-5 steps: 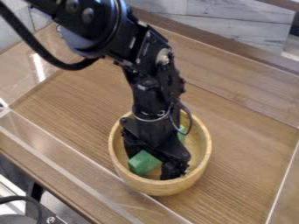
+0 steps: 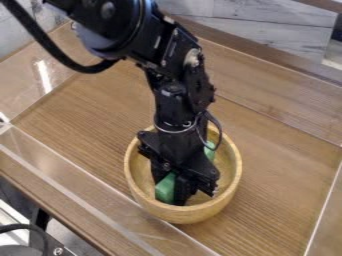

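The black arm comes down from the top left, and its gripper point(image 2: 181, 172) sits low inside a light wooden bowl point(image 2: 198, 208), shut on a green object point(image 2: 166, 187). The green object is largely hidden behind the gripper; parts of it show below the gripper and at its right.
The wooden tabletop point(image 2: 94, 100) is clear around the bowl, with a pale strip along its front left edge. A grey wooden wall stands behind. A cable loops at the bottom left.
The gripper has shifted slightly within the bowl over the green object, which appears turned more upright in view and is more covered by the fingers.
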